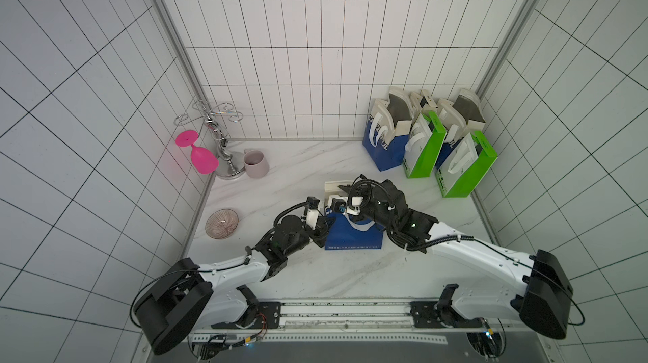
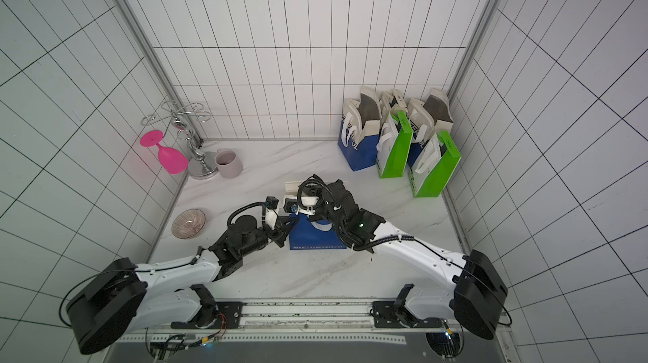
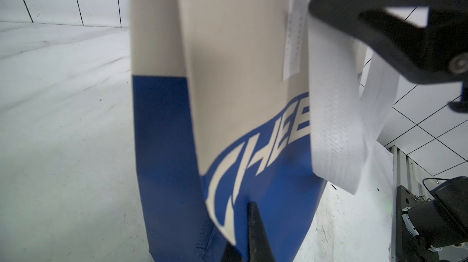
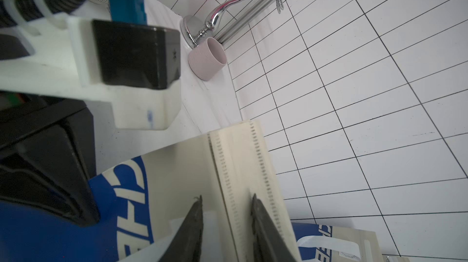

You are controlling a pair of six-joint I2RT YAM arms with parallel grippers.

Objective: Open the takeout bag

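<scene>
The blue and cream takeout bag [image 1: 353,237] stands upright in the middle of the counter, its cream top folded flap [image 4: 233,174] seen from the right wrist. Low on the bag's front, my left gripper is shut, and a creased front edge of the bag runs in between its fingers. My right gripper is at the bag's top with its fingers apart; the cream top strip shows between and behind them. A white strap handle [image 3: 336,111] hangs on the front. The arms cover much of the bag in both top views.
Several blue and green bags [image 1: 422,143] stand at the back right. A pink mug [image 1: 255,163], a metal stand [image 1: 230,165] with a pink goblet [image 1: 203,159], and a glass dish [image 1: 222,224] occupy the left side. Both grippers sit close together at the bag.
</scene>
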